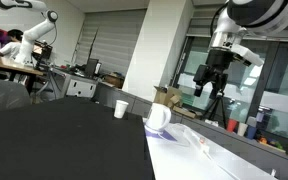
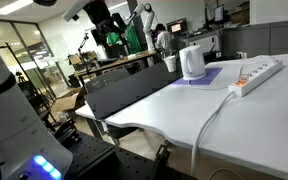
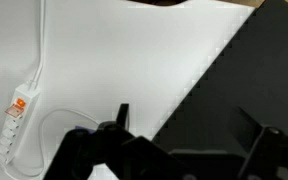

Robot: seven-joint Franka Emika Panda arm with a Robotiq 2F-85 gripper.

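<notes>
My gripper [image 1: 206,92] hangs high above the white table, its fingers apart and empty. The wrist view looks straight down past the two dark fingers [image 3: 123,117] onto white tabletop and the edge of a black mat [image 3: 259,75]. A white kettle [image 2: 192,62] stands upright on a purple mat [image 2: 210,76] at the table's far side. Left of it in exterior view 2 is a white cup [image 2: 171,63], also seen as a cup [image 1: 121,109] beyond the black surface in exterior view 1. The wrist view shows neither kettle nor cup.
A white power strip [image 2: 256,77] lies on the table, its cord trailing across the top and over the front edge; the wrist view shows the same strip [image 3: 17,118] at left. Open white tabletop [image 2: 174,105] lies between mat and strip.
</notes>
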